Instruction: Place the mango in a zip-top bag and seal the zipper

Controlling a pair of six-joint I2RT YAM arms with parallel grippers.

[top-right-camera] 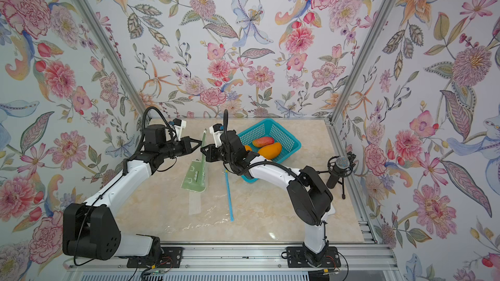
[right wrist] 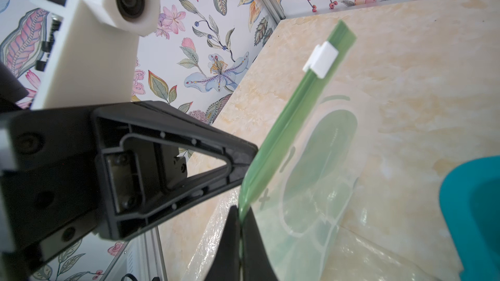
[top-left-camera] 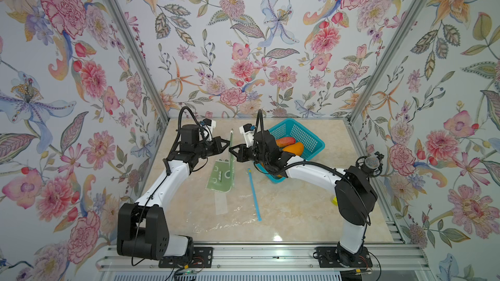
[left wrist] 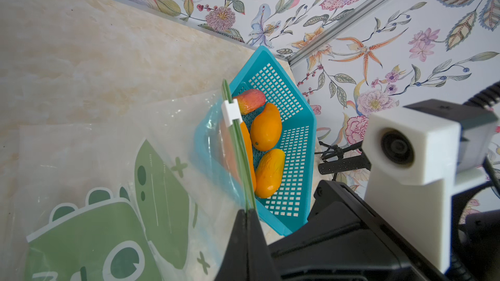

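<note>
A clear zip top bag with green print [top-left-camera: 220, 176] hangs between my two arms, its lower part reaching down by the table. Both grippers pinch its green top edge, close to each other: my left gripper is shut on the strip, and so is my right gripper. The white zip slider sits near the far end of the strip, beyond both fingertips; the same slider [right wrist: 320, 59] shows in the right wrist view. No mango shows inside the bag. Several mangoes [left wrist: 266, 127] lie in the teal basket [left wrist: 303, 166].
The basket [top-left-camera: 311, 130] stands at the back, right of the bag, partly behind my right arm. A blue strip [top-left-camera: 254, 197] lies on the table in front of it. The table's front right is mostly clear, with a yellow item [top-left-camera: 335, 200] at the edge.
</note>
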